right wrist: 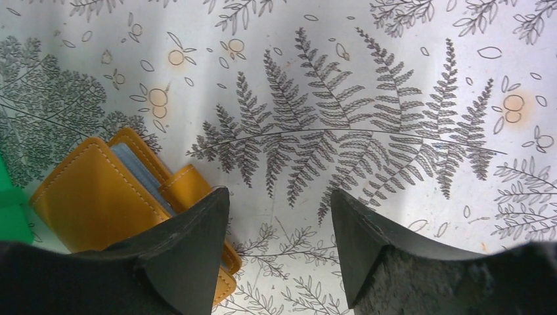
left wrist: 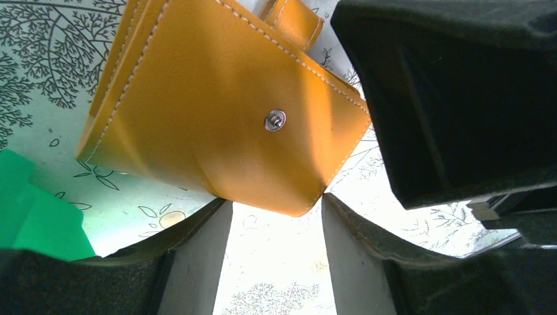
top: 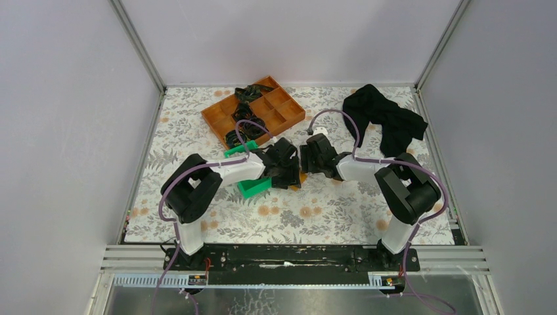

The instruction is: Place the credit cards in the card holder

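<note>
The tan leather card holder point(left wrist: 217, 111), with a metal snap, fills the upper part of the left wrist view. My left gripper is open, its fingertips at the holder's lower corner; whether they touch it I cannot tell. In the right wrist view the holder point(right wrist: 98, 197) lies at lower left, and a blue-grey edge point(right wrist: 141, 172) shows between its leather layers; whether this is a card is unclear. My right gripper stands open over bare cloth, its left finger overlapping part of the holder. From above, the arms mostly cover the holder point(top: 303, 177). No loose card is visible.
A green tray point(top: 255, 188) lies partly beneath the left arm. Behind it stands a wooden divided box point(top: 289, 111) with black items inside. Black cloth point(top: 384, 121) lies at the back right. The front of the patterned table is clear.
</note>
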